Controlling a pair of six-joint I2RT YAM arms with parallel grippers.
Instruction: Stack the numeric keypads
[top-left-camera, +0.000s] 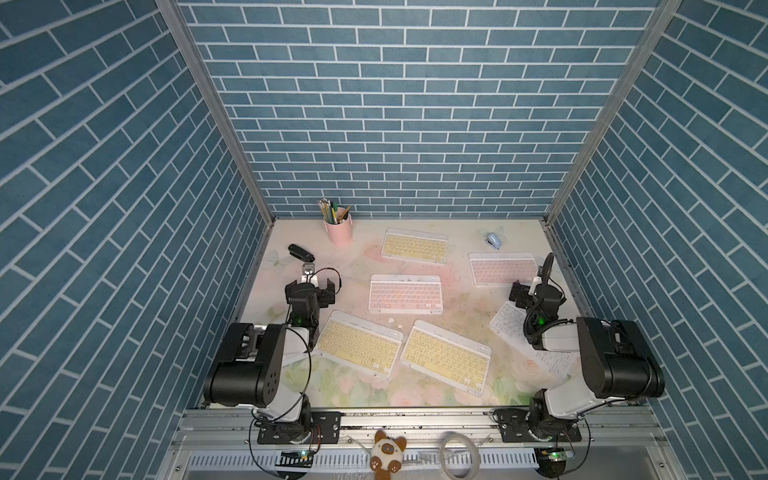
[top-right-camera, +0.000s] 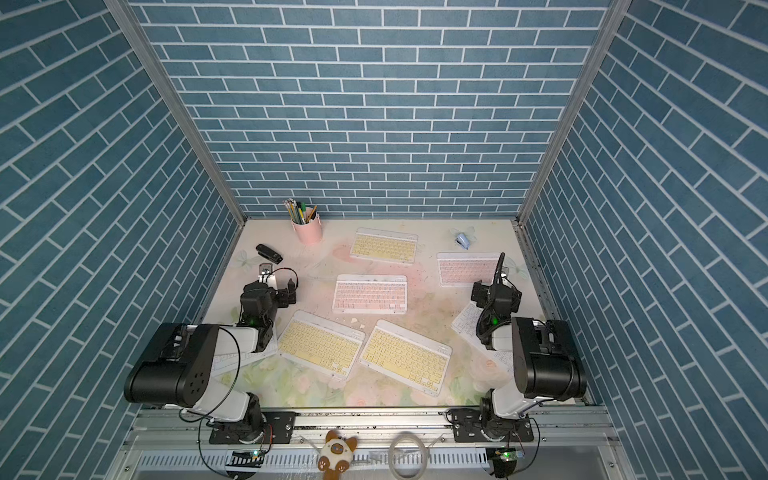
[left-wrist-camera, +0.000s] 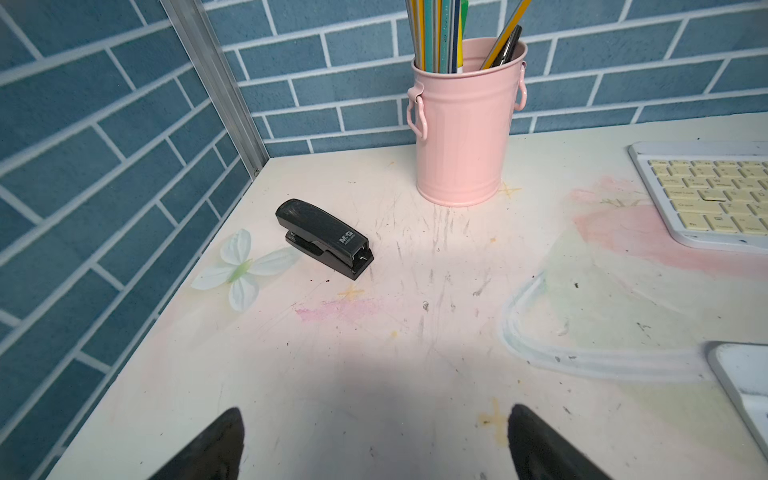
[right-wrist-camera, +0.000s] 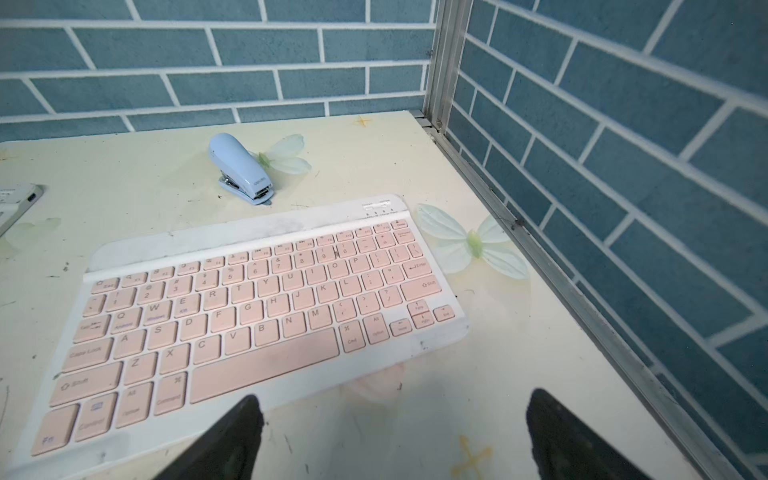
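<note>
Several keypads lie separately on the table: a yellow one (top-left-camera: 414, 246) at the back, a pink one (top-left-camera: 405, 293) in the middle, another pink one (right-wrist-camera: 264, 320) at the right, two yellow ones (top-left-camera: 360, 342) (top-left-camera: 445, 357) at the front, and white ones under or beside the arms, such as the one at right (top-left-camera: 520, 340). My left gripper is open over bare table at the left, nothing between its fingers. My right gripper stands open just in front of the right pink keypad, holding nothing.
A pink pen cup (left-wrist-camera: 458, 144) and black stapler (left-wrist-camera: 320, 236) stand at the back left; a blue stapler (right-wrist-camera: 240, 168) lies at the back right. Brick walls enclose the back and sides. Small bare patches separate the keypads.
</note>
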